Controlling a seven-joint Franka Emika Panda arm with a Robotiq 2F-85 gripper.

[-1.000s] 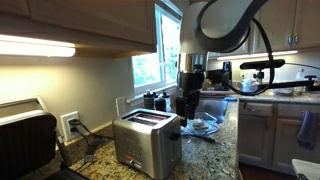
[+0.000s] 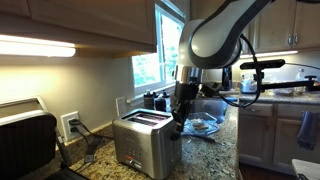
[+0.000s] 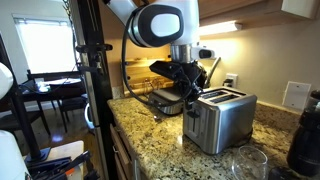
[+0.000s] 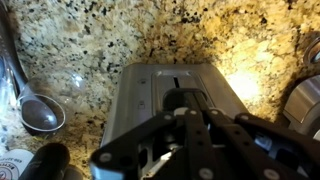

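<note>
A silver two-slot toaster (image 2: 148, 145) stands upright on the granite counter, close to the wall. In exterior view 2 its narrow end faces my gripper (image 3: 189, 99), which is pointed down beside that end. The wrist view looks down on the toaster (image 4: 150, 88), with part of one dark slot showing. My black fingers (image 4: 184, 98) lie together over its near part, shut, with nothing visible between them. Whether they touch the toaster or its lever cannot be told; the arm hides that spot.
A clear glass (image 3: 249, 162) stands near the toaster, and a dark canister (image 3: 304, 145) is farther right. A ladle (image 4: 40, 110) lies on the counter. Behind the arm in exterior view 2 is a steel appliance. Bare counter (image 3: 150, 135) stretches out before the toaster.
My arm has tilted, and the gripper has come down slightly beside the toaster's end. The toaster has not moved.
</note>
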